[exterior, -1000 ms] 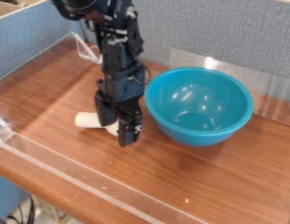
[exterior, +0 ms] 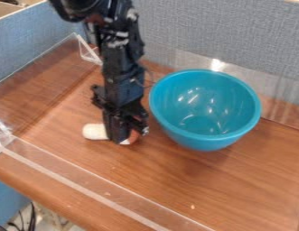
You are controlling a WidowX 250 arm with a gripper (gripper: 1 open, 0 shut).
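Note:
My black gripper (exterior: 125,128) is lowered to the wooden table at the left of the teal bowl (exterior: 206,106). A pale elongated object (exterior: 95,131) lies on the table at the gripper, partly hidden behind it, with a small reddish patch showing at its right. The fingertips are dark and overlap the object, so whether they hold it is hard to see. The bowl is empty.
Bare table (exterior: 224,189) lies in front and to the right. A grey padded wall stands at the back, a blue-grey panel at the left. Clear strips run along the table's left and front edges.
The gripper has shifted slightly down and left over the pale object, and its fingers look closer together. The bowl has not moved.

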